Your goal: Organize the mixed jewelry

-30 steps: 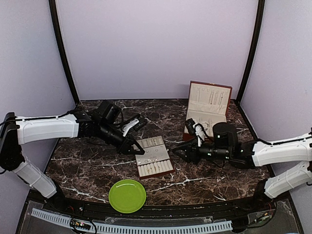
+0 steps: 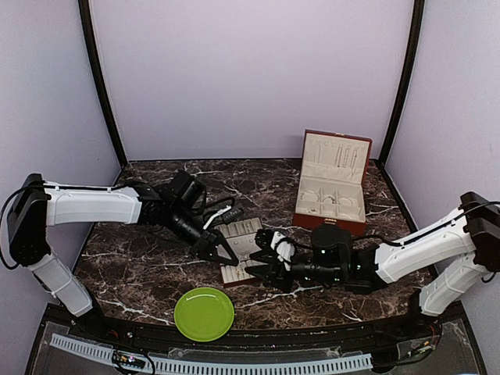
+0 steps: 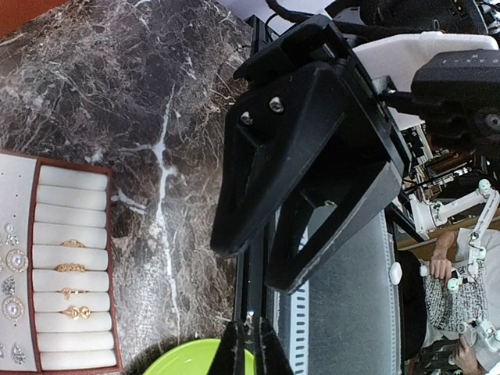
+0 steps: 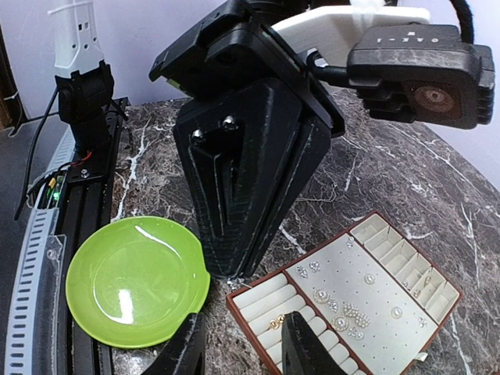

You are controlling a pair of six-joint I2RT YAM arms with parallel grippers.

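A flat jewelry tray (image 2: 239, 226) lies mid-table, partly hidden by both arms in the top view. Gold rings (image 3: 70, 267) sit in its white ring slots, and pearl and silver earrings (image 4: 340, 322) dot its white board. Above the slot end, my left gripper is shut on a tiny silvery piece (image 3: 250, 316); its kind is too small to tell. Close by, my right gripper is open, its fingertips (image 4: 187, 344) apart with nothing between them. In the left wrist view the right fingers (image 3: 234, 226) loom just past the silvery piece.
A green plate (image 2: 204, 314), empty, rests in front of the tray. Behind on the right stands an open red jewelry box (image 2: 330, 224) with compartments and several necklaces (image 2: 344, 156) in its lid. The marble table is clear at left and back.
My right gripper has come left over the tray, close to the left gripper. The left gripper has shifted toward the front and slightly right. Plate, tray and box have not moved.
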